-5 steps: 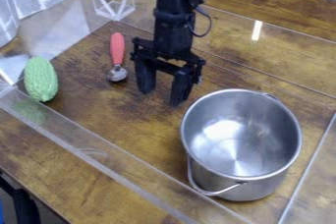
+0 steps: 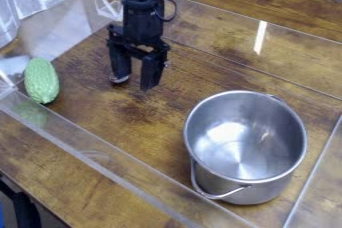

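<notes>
My black gripper (image 2: 138,64) is low over the wooden table, upper middle-left, its fingers spread apart. A small utensil with a silver end (image 2: 119,73) lies at its left finger, mostly hidden by the gripper; whether it is between the fingers or touching them I cannot tell.
A green corn cob or similar vegetable (image 2: 42,80) lies at the left. A large steel pot (image 2: 243,137) stands at the lower right. Clear plastic walls edge the wooden surface (image 2: 147,152). The centre and upper right are bare.
The gripper has moved left, away from the pot and over the red-handled utensil, which it now largely hides.
</notes>
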